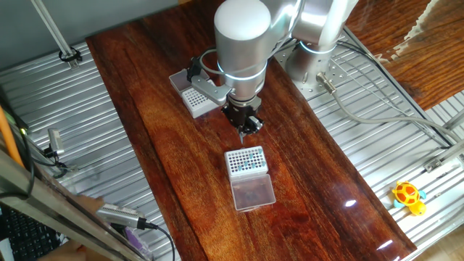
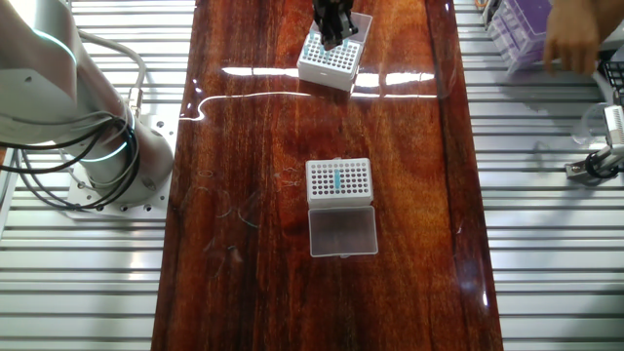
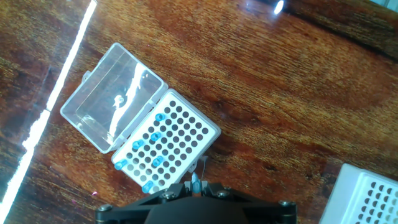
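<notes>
My gripper is shut on a small blue pipette tip (image 3: 196, 182), whose thin end points out past the fingers. In the wrist view it stands just off one corner of a white tip rack (image 3: 180, 134) with a clear open lid (image 3: 102, 93). Several blue tips (image 3: 157, 161) sit in scattered holes of that rack; many other holes are dark and empty. Exterior view 1 shows the gripper (image 1: 243, 130) above the rack's edge. In exterior view 2 the gripper (image 2: 334, 37) partly covers the rack (image 2: 327, 70).
A second white rack (image 2: 338, 199), its lid (image 2: 343, 234) open, holds a short row of blue tips. Bare wood (image 2: 253, 136) lies between the two racks. Off the table sits a yellow toy turtle (image 1: 407, 194). A person's hand (image 2: 575, 37) shows beyond the table edge.
</notes>
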